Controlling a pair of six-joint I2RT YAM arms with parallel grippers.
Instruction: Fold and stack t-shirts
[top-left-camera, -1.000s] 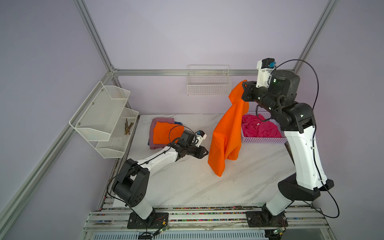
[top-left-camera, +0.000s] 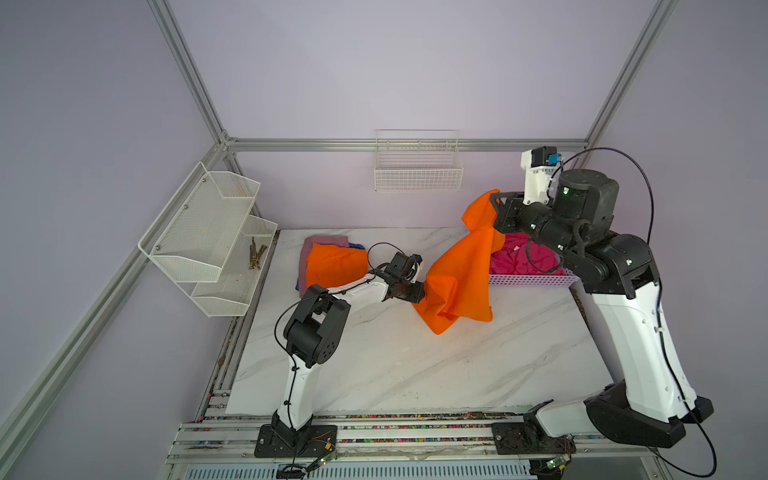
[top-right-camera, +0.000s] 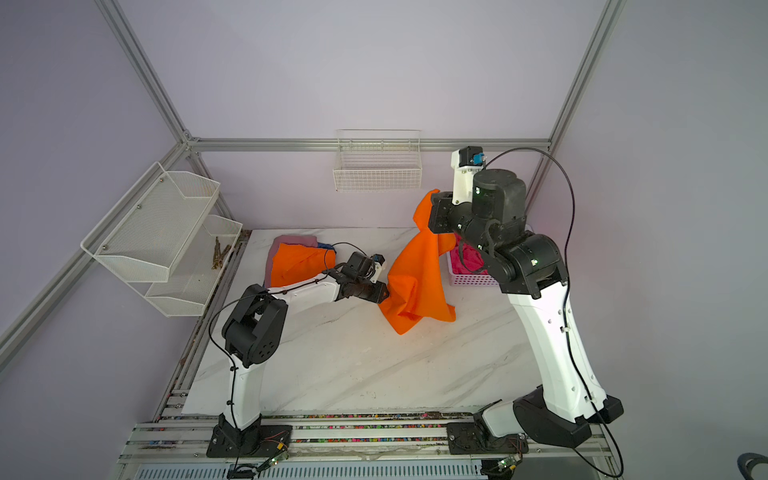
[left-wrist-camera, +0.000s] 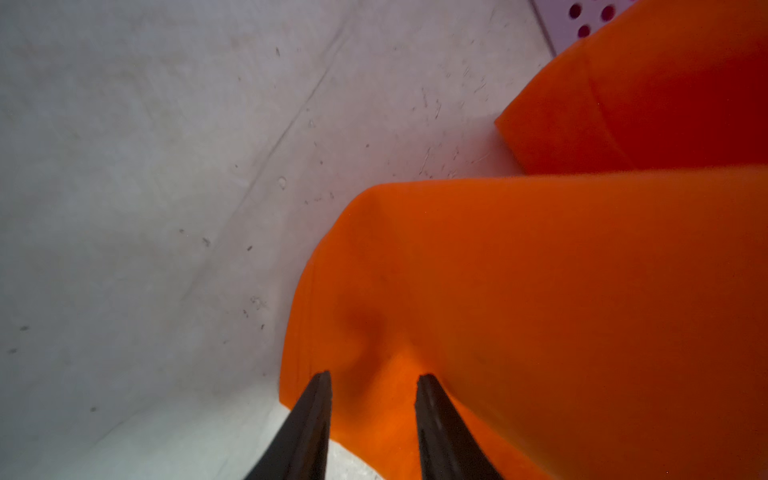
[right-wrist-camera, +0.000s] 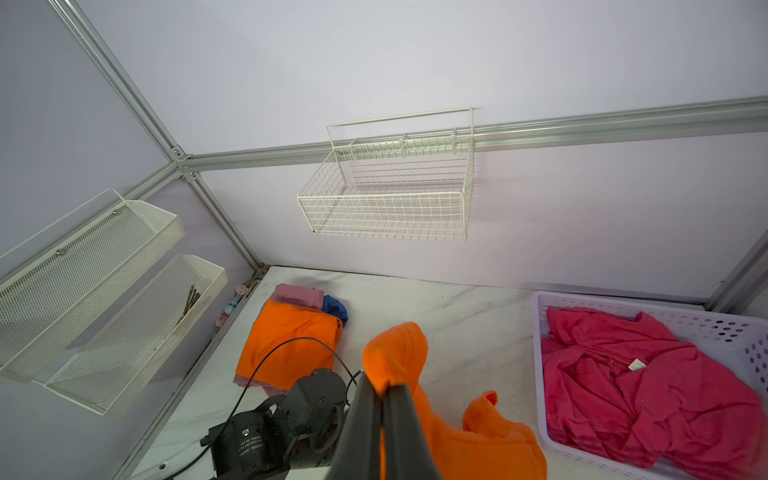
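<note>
An orange shirt (top-left-camera: 456, 284) hangs from my raised right gripper, which is shut on it; its lower part rests on the table. My left gripper is low at the shirt's left edge, fingers apart over the cloth, not closed on it. A folded stack at the back left has an orange shirt (right-wrist-camera: 288, 336) on top of mauve and blue cloth.
A lilac basket (right-wrist-camera: 540, 360) of magenta clothes (right-wrist-camera: 640, 384) stands at the back right. Wire baskets (top-left-camera: 416, 168) hang on the back and left walls. The front of the table (top-left-camera: 416, 376) is clear.
My left gripper has moved rightward to the hanging shirt. The right gripper has come down over the last second, and more of the shirt bunches on the table.
</note>
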